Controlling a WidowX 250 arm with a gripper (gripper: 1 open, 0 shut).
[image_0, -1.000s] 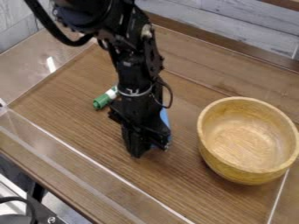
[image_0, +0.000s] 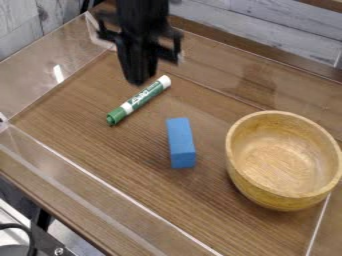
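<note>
A blue block (image_0: 182, 142) lies on the wooden table in the centre-right. A green and white marker-like stick (image_0: 139, 100) lies diagonally left of it. My dark arm hangs from the top, blurred, with the gripper (image_0: 138, 60) above and behind the stick, apart from the blue block. Its fingers are too blurred to tell whether they are open or shut.
A yellow oval bowl (image_0: 281, 160) sits at the right. A cable lies at the bottom left corner. The left and front of the table (image_0: 120, 200) are clear.
My gripper has moved back and up, away from the table's middle, uncovering the blue block and green stick.
</note>
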